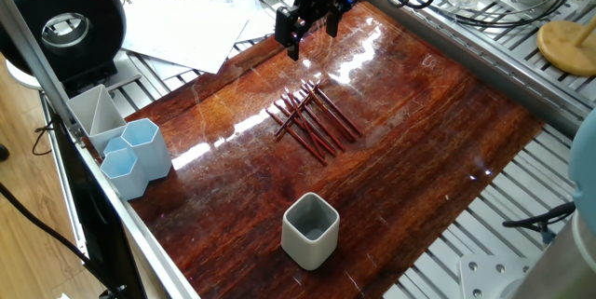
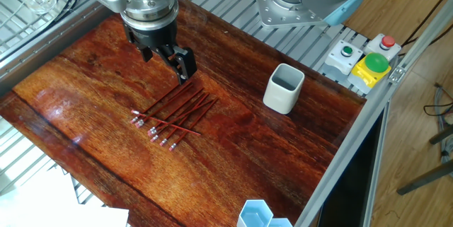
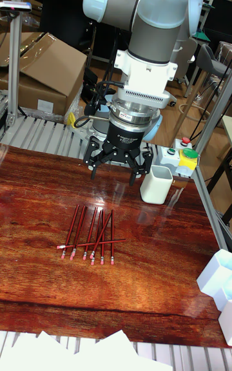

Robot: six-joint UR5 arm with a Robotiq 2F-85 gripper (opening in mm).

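Several dark red pencils (image 1: 312, 124) with pink erasers lie loosely on the glossy wooden board (image 1: 410, 150), most roughly parallel and some crossing over the others. In exterior view 2 the pencils (image 2: 177, 117) have their eraser ends toward the lower left. A white square cup (image 1: 310, 234) stands upright and apart from them; its visible inside looks empty. My gripper (image 1: 314, 42) hangs above the board, clear of the pencils and the cup. In exterior view 3 the fingers of the gripper (image 3: 118, 173) are spread wide, with nothing between them.
Light blue hexagonal holders (image 1: 137, 155) stand at the board's edge in exterior view 1. White papers (image 1: 191, 24) and a black spool (image 1: 63, 27) lie beyond it. Push-button boxes (image 2: 361, 61) sit off the board in exterior view 2. Much of the board is bare.
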